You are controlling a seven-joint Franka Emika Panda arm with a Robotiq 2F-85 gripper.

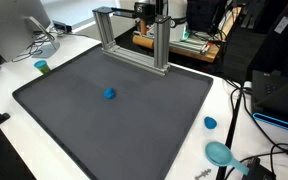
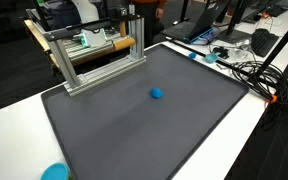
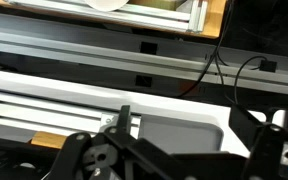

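My gripper is open in the wrist view, its two dark fingers wide apart and nothing between them. Beneath it show the white table edge and a corner of the dark grey board. A small blue object lies on this board, also visible as a blue spot in exterior view 2. It does not appear in the wrist view. The gripper is hard to make out in the exterior views.
A silver-grey metal frame stands along one board edge. On the white table are a flat blue piece, a teal bowl-like item and a green cup. Cables lie at one side. Most of the board is clear.
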